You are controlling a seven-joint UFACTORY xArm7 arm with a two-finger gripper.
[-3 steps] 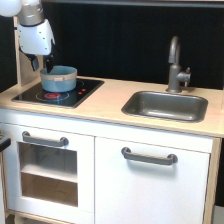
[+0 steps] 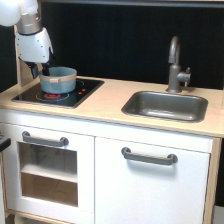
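A blue-grey pot (image 2: 60,82) stands upright on the black cooktop (image 2: 91,90) at the left of the toy kitchen's counter. The white arm comes down from the top left corner. Its dark gripper (image 2: 40,71) is at the pot's left rim, touching it or very close to it. The fingers are small and dark against the dark backdrop, so whether they are apart or closed on the rim is not clear. The pot's inside is hidden from this angle.
To the right, a grey sink (image 2: 165,106) with a tall faucet (image 2: 175,65) is set into the wooden counter (image 2: 112,97). Bare counter lies between cooktop and sink. Below are an oven door (image 2: 44,137) with a window and a white cabinet door (image 2: 150,185).
The arm's white end and the gripper have come lower, down to the pot's left rim. The pot stands in about the same place on the cooktop.
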